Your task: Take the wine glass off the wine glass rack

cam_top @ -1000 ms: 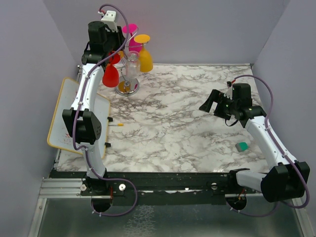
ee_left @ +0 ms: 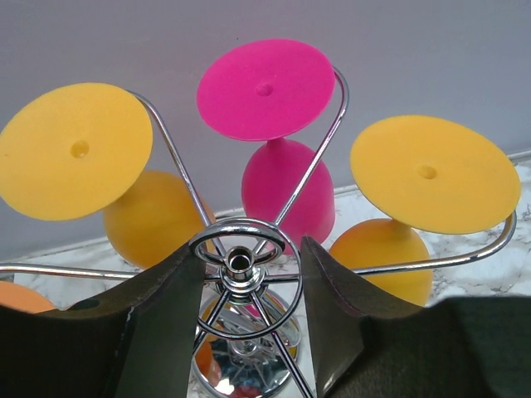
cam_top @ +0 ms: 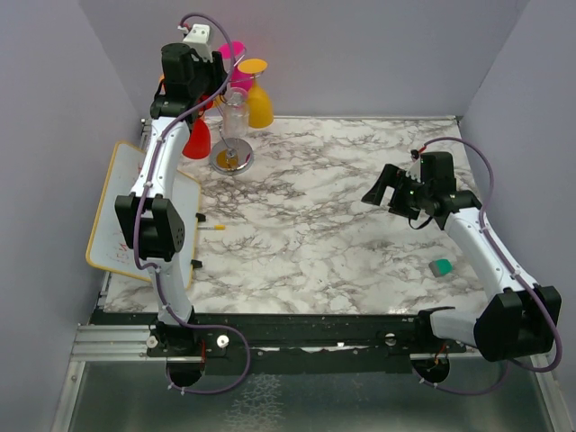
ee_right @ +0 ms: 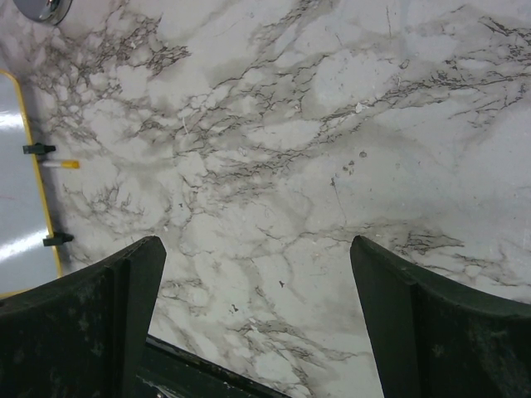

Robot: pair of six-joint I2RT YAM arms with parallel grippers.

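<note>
The chrome wine glass rack stands at the back left on its round base (cam_top: 231,160), holding upside-down glasses: yellow (cam_top: 259,103), pink (ee_left: 286,182), red (cam_top: 197,141) and a clear one (cam_top: 236,117). In the left wrist view its top ring (ee_left: 249,336) and central post lie between the fingers of my left gripper, which is part open at the rack's top; whether it touches the ring I cannot tell. My right gripper (cam_top: 389,187) stands open over bare marble, nothing between its fingers.
A white board (cam_top: 135,234) with yellow edging lies under the left arm, with a short yellow stick (cam_top: 216,228) by its edge. A small green block (cam_top: 440,266) sits at the right. The middle of the marble table is clear.
The rack and its hanging glasses have shifted slightly left at the top, along with my left gripper. The right arm shows almost no change.
</note>
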